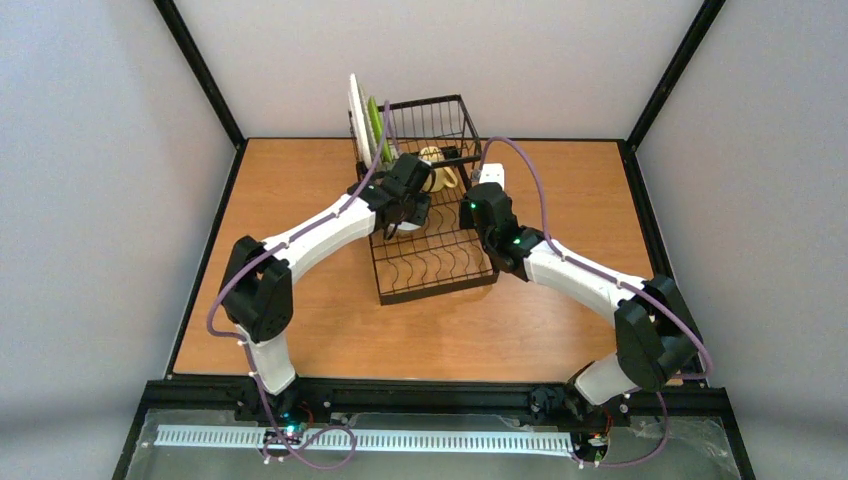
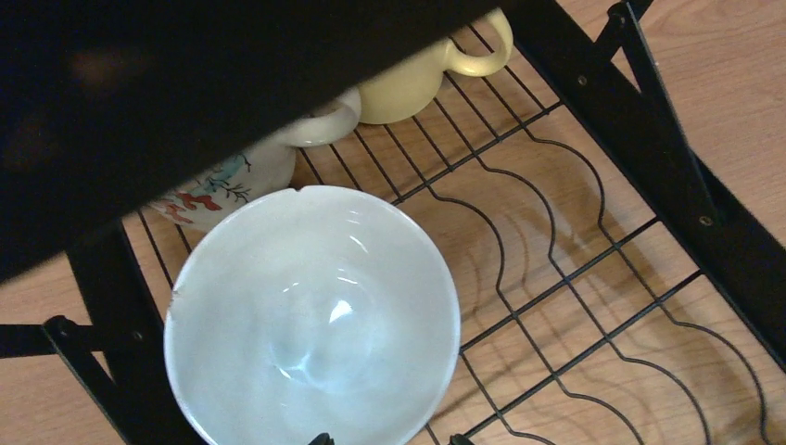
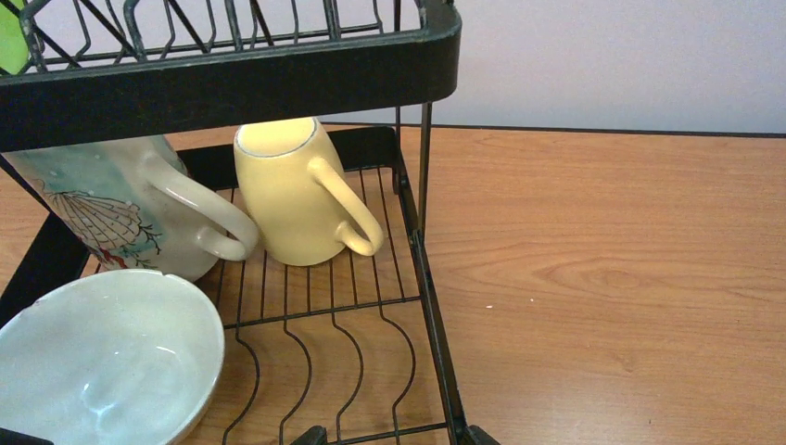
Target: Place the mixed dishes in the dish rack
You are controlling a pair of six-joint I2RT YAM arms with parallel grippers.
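Note:
A white bowl (image 2: 324, 306) with a chipped rim sits, hollow side up, on the lower tier of the black wire dish rack (image 1: 437, 290). Beside it, under the upper tier, are a patterned white mug (image 3: 120, 209) and a yellow mug (image 3: 287, 199), which stands upside down. My left gripper is open at the bowl's edge; only its tips show, and whether they touch the bowl I cannot tell. Over the rack's right side my right gripper is open and empty. Upright in the upper tier stand white plates (image 1: 358, 125) and a green plate (image 1: 376, 128).
The upper tier's black front bar (image 3: 232, 88) overhangs the mugs. Lower-tier wires (image 2: 556, 324) to the right and front of the bowl are bare. Free wooden table (image 1: 570, 190) surrounds the rack.

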